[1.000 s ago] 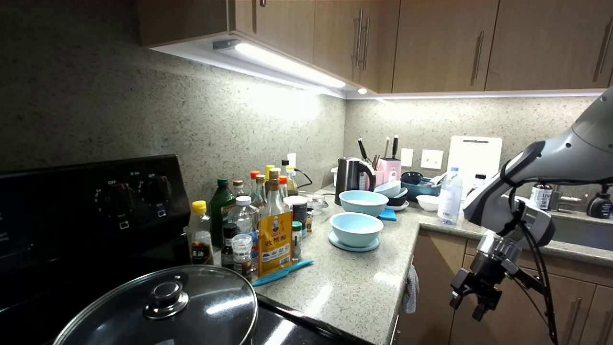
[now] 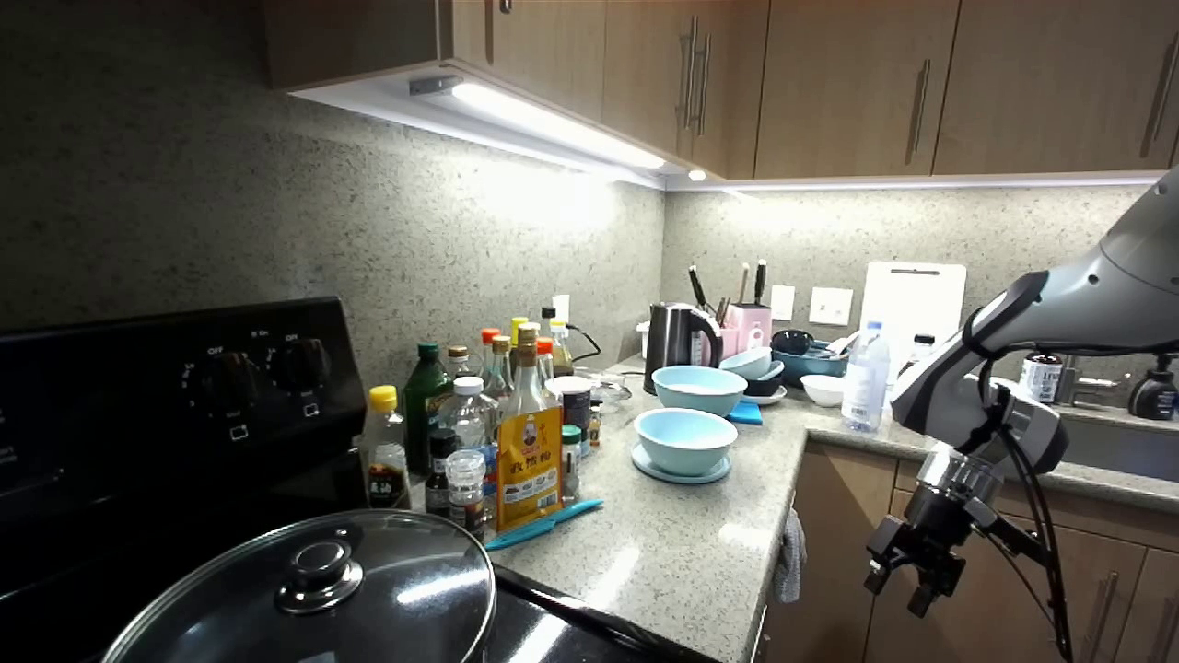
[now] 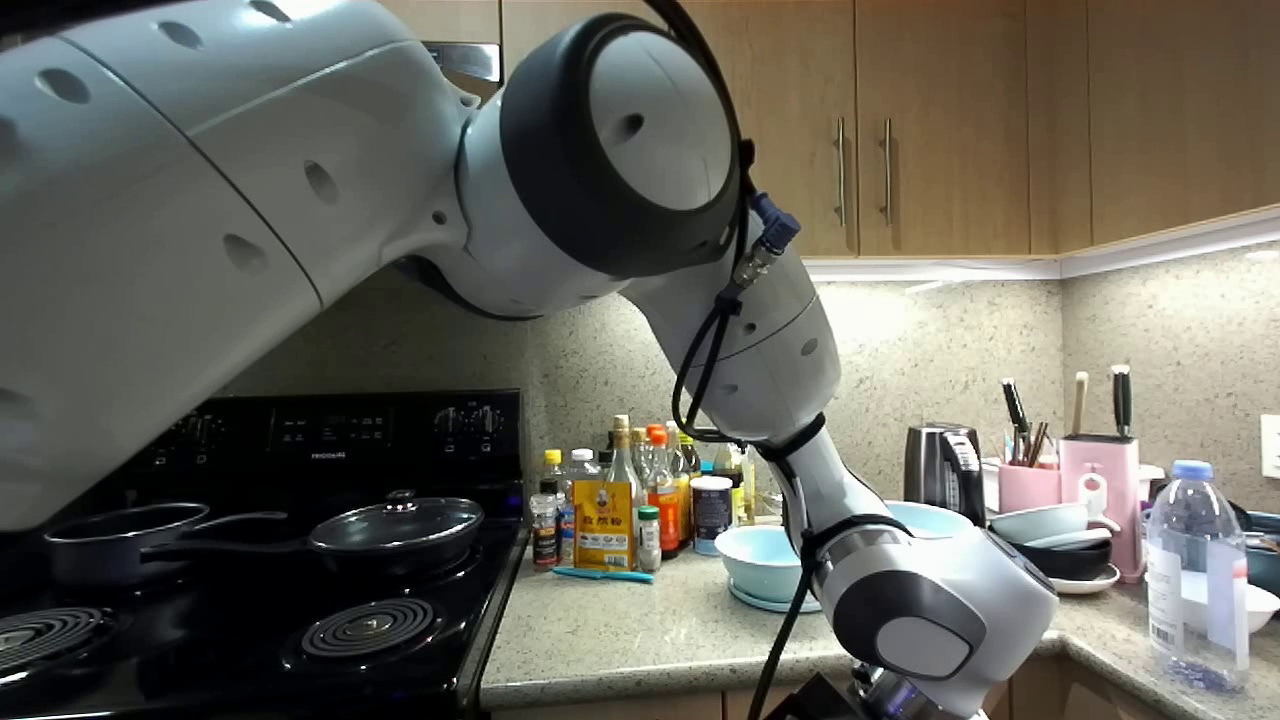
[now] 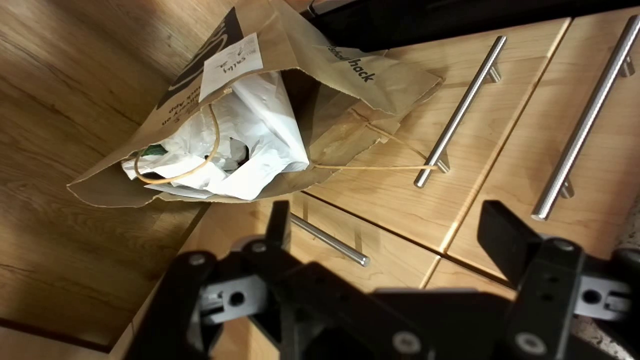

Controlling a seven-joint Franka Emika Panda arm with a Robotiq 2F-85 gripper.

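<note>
My gripper [image 2: 897, 593] hangs below counter height in front of the lower cabinets, its fingers spread apart with nothing between them. In the wrist view the gripper is open, facing the cabinet fronts. One drawer handle [image 4: 330, 240] shows in the gap between the fingers. Beyond the fingertips a brown paper bag [image 4: 360, 81] gapes open, with crumpled white plastic [image 4: 267, 165] inside. The bag's thin string handle reaches toward a long metal cabinet handle [image 4: 462, 111]. Only a dark part of the gripper shows at the bottom of exterior view 2.
Light blue bowls [image 2: 685, 440] stand on the counter near the kettle [image 2: 671, 344]. A clear water bottle [image 2: 867, 381] is close to the counter edge beside my arm. Several sauce bottles crowd the wall by the stove, where a lidded pan [image 2: 387, 586] sits. Wooden floor [image 4: 72, 120] lies left of the bag.
</note>
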